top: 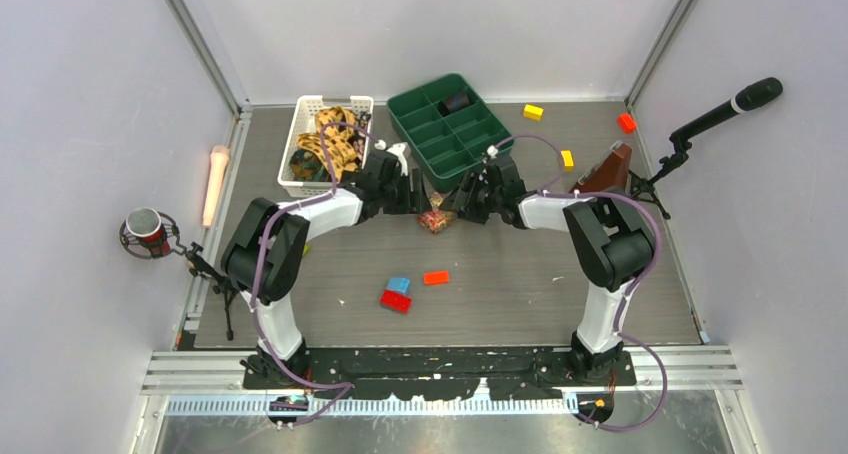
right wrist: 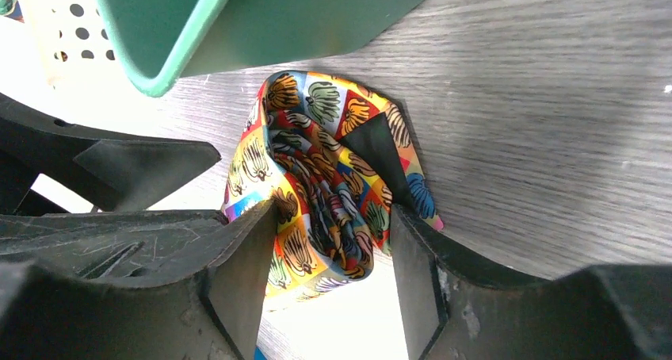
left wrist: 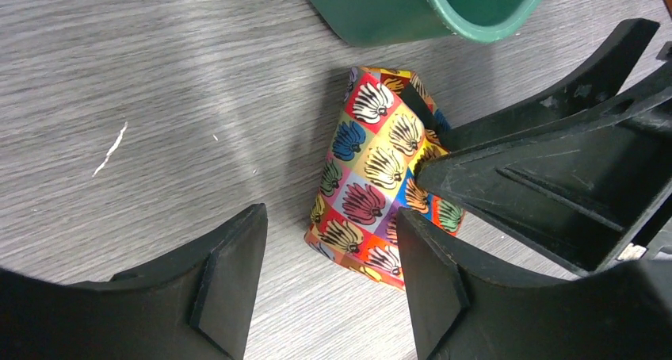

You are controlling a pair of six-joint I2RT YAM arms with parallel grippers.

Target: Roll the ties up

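The tie [top: 434,222], covered in small colourful squares with flower-like prints, lies bunched and partly rolled on the table below the green organiser. A dark patch [right wrist: 376,149] shows on its right part in the right wrist view. My left gripper is open at the tie's left side, its fingers apart. From the right, my right gripper straddles the tie's inner folds with its fingers parted. One right finger [left wrist: 483,178] touches the patterned cloth in the left wrist view. Whether both right fingers press on cloth cannot be made out.
Close behind the tie stands the green compartment organiser [top: 432,139], a black roll [top: 455,103] inside. A white basket [top: 297,174] with patterned cloths is at the back left. Red [top: 395,301], blue [top: 398,285] and orange blocks [top: 436,277] lie in front; the front right table is clear.
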